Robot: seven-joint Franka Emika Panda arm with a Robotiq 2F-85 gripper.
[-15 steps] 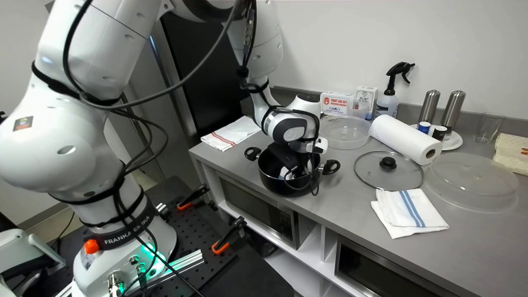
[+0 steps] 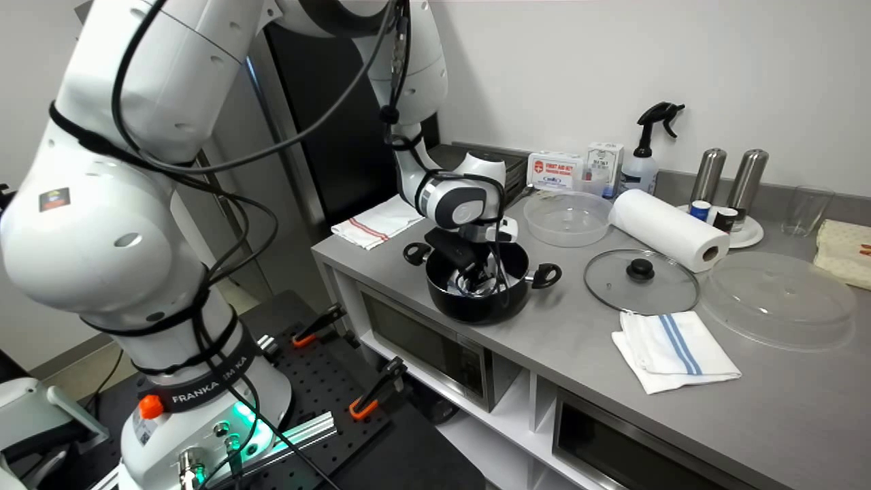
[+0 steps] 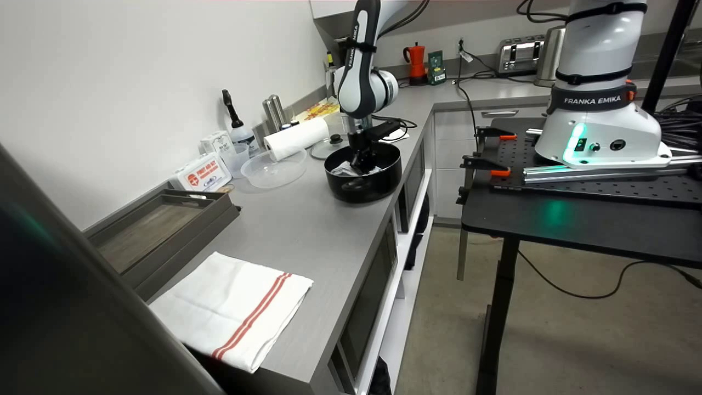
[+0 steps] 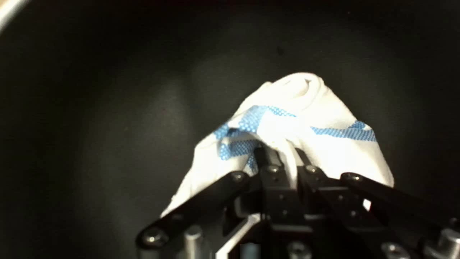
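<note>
A black two-handled pot [image 2: 478, 309] stands near the counter's front edge, its lid off. Down inside it, my gripper is shut on a white cloth with blue stripes [image 4: 302, 99]. A fold of the cloth is pinched between the fingertips, and the rest bunches up around them against the dark pot interior. From the second exterior view, the pot [image 3: 365, 191] hides the fingertips, and only a bit of pale cloth [image 3: 345, 169] shows over the rim.
The glass lid [image 2: 608, 282] lies right of the pot, near a folded blue-striped towel [image 2: 674, 351]. Behind are a clear plastic bowl [image 2: 567, 220] and a paper towel roll [image 2: 669, 229]. A red-striped towel [image 3: 237, 309] and a tray [image 3: 158, 230] occupy the counter's far end.
The lower arm and gripper have shifted left over the pot and slightly up in the first exterior view. More of the pale cloth shows in the pot; the pot has stayed put.
</note>
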